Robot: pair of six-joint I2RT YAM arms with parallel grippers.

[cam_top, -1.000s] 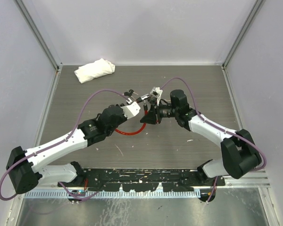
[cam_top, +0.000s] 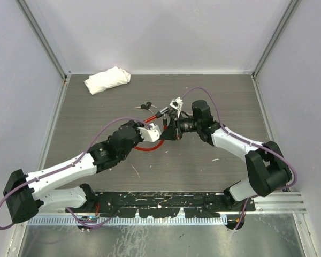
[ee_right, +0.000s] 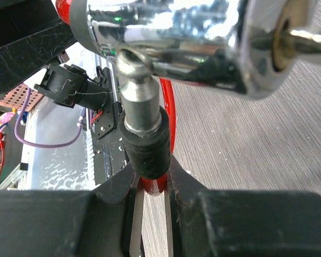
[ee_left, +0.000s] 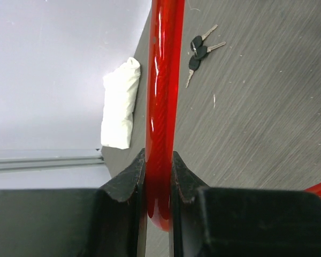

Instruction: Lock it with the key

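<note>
The lock is a red cable lock with a chrome cylinder (ee_right: pixel 166 40), which fills the top of the right wrist view. Around the red cable (ee_left: pixel 163 80), my left gripper is shut. My right gripper is shut on the black-sleeved cable end (ee_right: pixel 144 142), whose metal ball tip touches or overlaps the cylinder's side; whether it sits inside a hole I cannot tell. A blurred silver piece, seemingly a key (ee_right: pixel 310 43), sticks out of the cylinder's brass-ringed end. In the top view, both grippers meet mid-table and hide much of the lock.
Several loose black-headed keys (ee_left: pixel 200 52) lie on the table behind the grippers. A folded white cloth (cam_top: pixel 107 80) rests at the back left. Walls border the table, and its front middle is bare.
My left gripper has shifted slightly toward the table's front, drawing the red cable with it and uncovering more of the loose keys. The right gripper stays almost still.
</note>
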